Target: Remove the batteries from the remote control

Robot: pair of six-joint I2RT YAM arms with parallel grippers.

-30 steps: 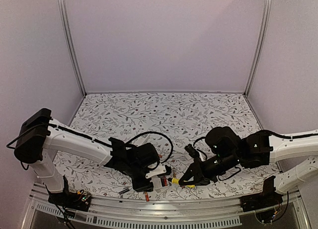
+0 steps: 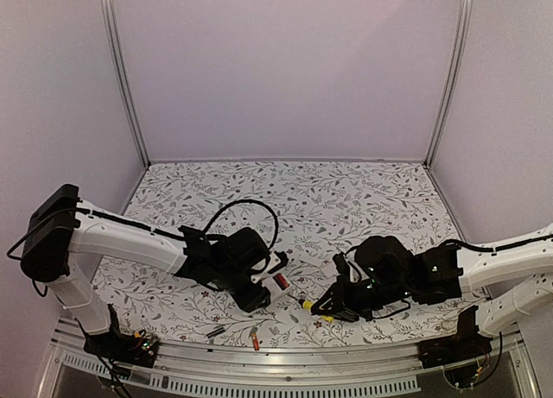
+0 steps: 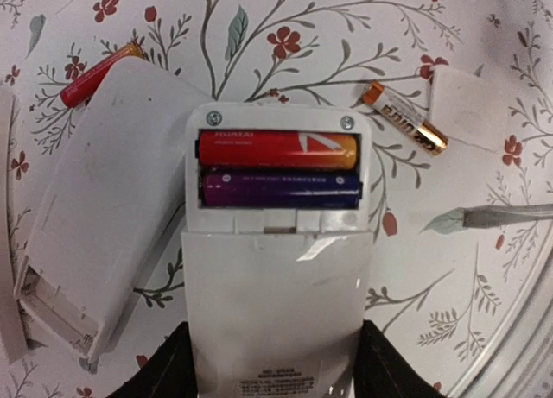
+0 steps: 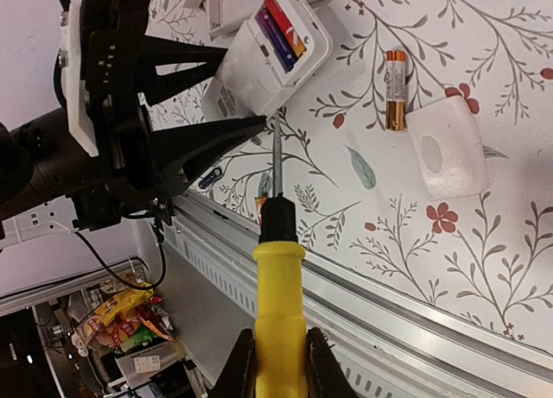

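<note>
The white remote has its battery bay open, holding a red battery and a purple battery. My left gripper is shut on the remote's lower end. My right gripper is shut on a yellow-handled screwdriver, whose metal shaft points at the remote, its tip beside the left gripper's fingers in the right wrist view; contact is unclear.
A second white remote lies beside the held one. Loose batteries lie around, including an orange-ended one near a white cover. The table's front rail is close; the back is clear.
Over the last second the left gripper has moved back and slightly left with the remote. The right arm has shifted a little, still holding the screwdriver.
</note>
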